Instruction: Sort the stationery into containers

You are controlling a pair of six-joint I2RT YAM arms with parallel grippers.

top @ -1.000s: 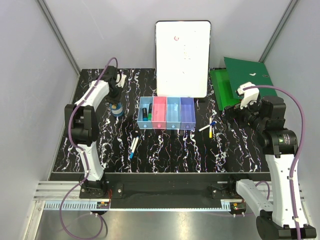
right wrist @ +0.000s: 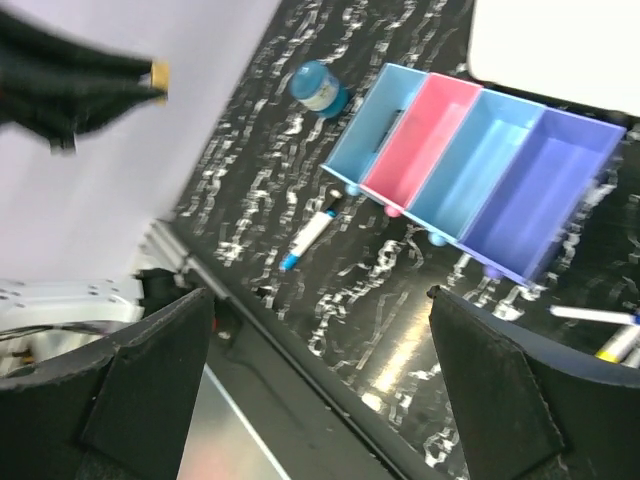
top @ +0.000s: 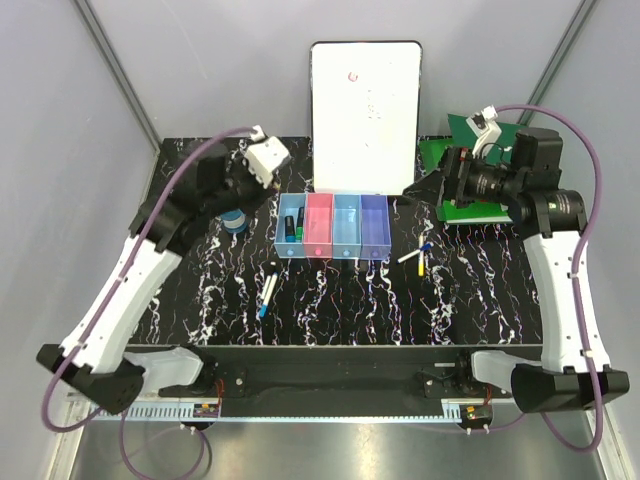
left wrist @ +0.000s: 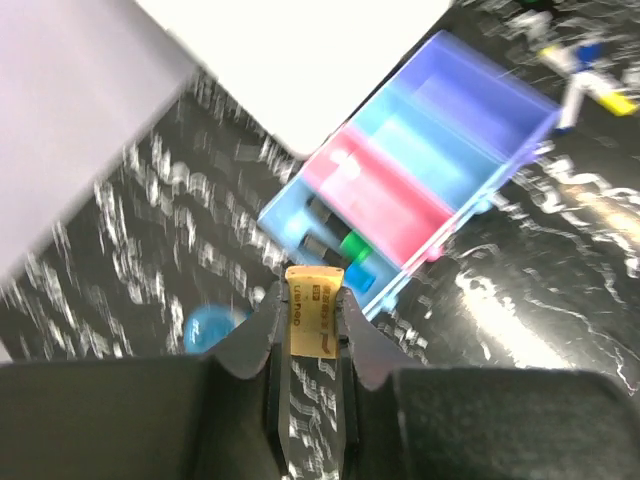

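My left gripper is shut on a small gold-yellow block (left wrist: 314,325) with dark marks, held upright between its fingers. In the top view that gripper hangs near the back left corner of the four-compartment organizer (top: 318,250). Two dark markers (top: 290,229), one with a green part (top: 299,233), lie in its left light-blue compartment; the pink, light-blue and purple ones look empty. Left of the organizer stands a blue jar (right wrist: 318,88). On the right, my open right gripper has nothing between its fingers, above the table.
White markers (top: 267,292) lie in front of the organizer's left side. A white marker and a yellow marker (top: 421,262) with blue parts lie to its right. Behind stands a whiteboard (top: 365,115); a green box (top: 470,212) sits back right. The front middle is clear.
My left gripper has risen from over the blue jar and swung right toward the organizer with the gold-yellow block. The right arm has shifted left toward the middle.
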